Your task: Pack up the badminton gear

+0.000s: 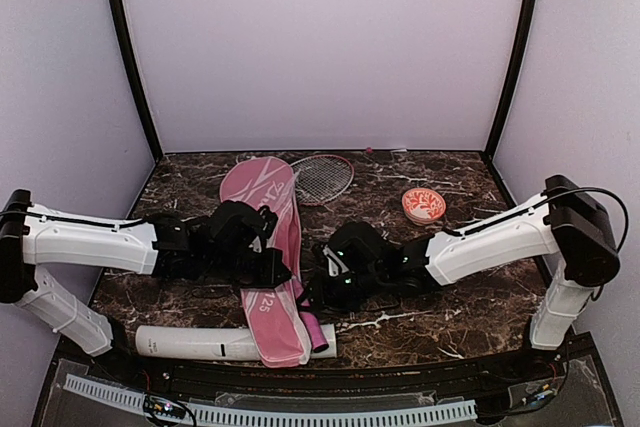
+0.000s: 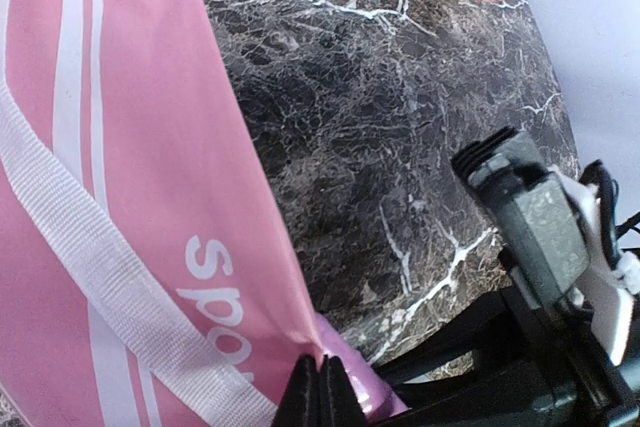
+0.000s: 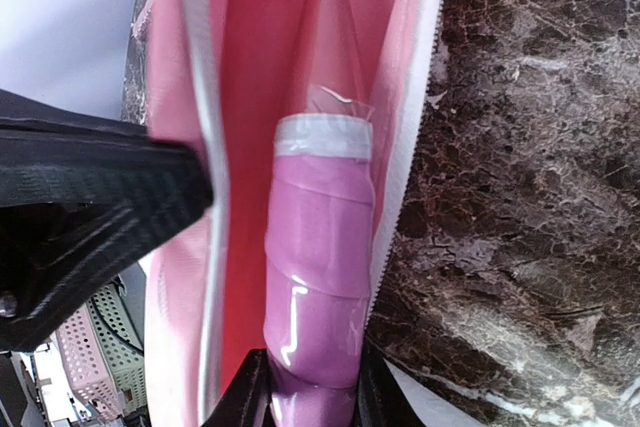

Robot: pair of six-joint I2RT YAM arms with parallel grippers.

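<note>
The pink racket bag [image 1: 268, 322] lies lengthwise at the middle left of the table, its zip side facing right. My left gripper is shut on the bag's edge, which runs in between the fingertips. Inside the bag's opening, seen in the right wrist view, lies a racket with a purple handle [image 3: 322, 217] and a pink shaft cone. My right gripper is shut on that handle, its butt end sticking out past the fingers toward the front. The racket's head sticks out past the bag's right side, toward the back. Another racket [image 1: 322, 179] lies behind the bag, its strings showing.
A white tube [image 1: 195, 343] lies along the front edge, partly under the bag. At the right back stands an orange-patterned bowl [image 1: 423, 205]. Small items [image 1: 399, 151] lie at the far edge. The table's right side is mostly bare.
</note>
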